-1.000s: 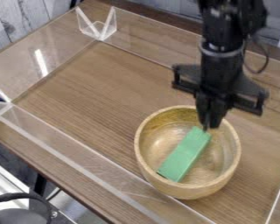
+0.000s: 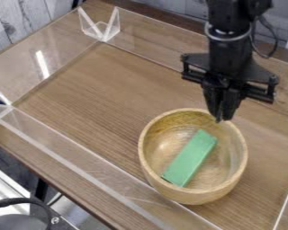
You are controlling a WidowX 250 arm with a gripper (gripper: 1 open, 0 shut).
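Note:
My gripper (image 2: pixel 216 106) is at the upper right, a dark arm pointing down, its fingertips just above the back rim of a round beige bowl (image 2: pixel 155 135). A green rectangular block (image 2: pixel 190 160) lies tilted diagonally inside the bowl. I see nothing clearly held between the fingers; how far apart they are is hard to tell.
The wooden table (image 2: pixel 86 99) is largely clear to the left and behind. A clear plastic object (image 2: pixel 101 25) sits at the far upper left. A dark cable curves at the bottom left corner.
A second ago the gripper was lower, over the green block in the bowl. It rose toward the back. The block still sits in the same place in the bowl.

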